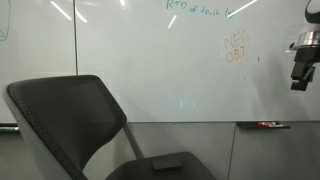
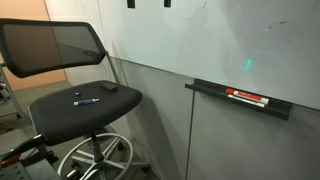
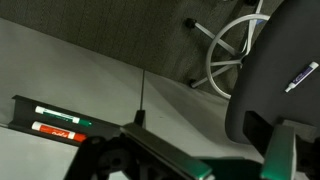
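Observation:
My gripper (image 1: 302, 75) hangs at the right edge of the first exterior view, in front of the whiteboard (image 1: 165, 60). At the top of the second exterior view, its two dark fingertips (image 2: 131, 4) show with a clear gap between them. It stands open, holding nothing. In the wrist view a black tray (image 3: 85, 124) carries a red marker (image 3: 58, 132) and a green marker (image 3: 57, 114). Apart from the gripper, a blue and white marker (image 3: 301, 76) lies on the black chair seat (image 3: 262, 85).
A dark block (image 1: 168, 162) rests on the seat beside the mesh chair back (image 1: 72, 110). The chair's ringed metal base (image 2: 95, 155) stands close to the wall. The whiteboard bears handwriting (image 1: 236, 47). Bare wall (image 2: 235, 140) shows below the tray.

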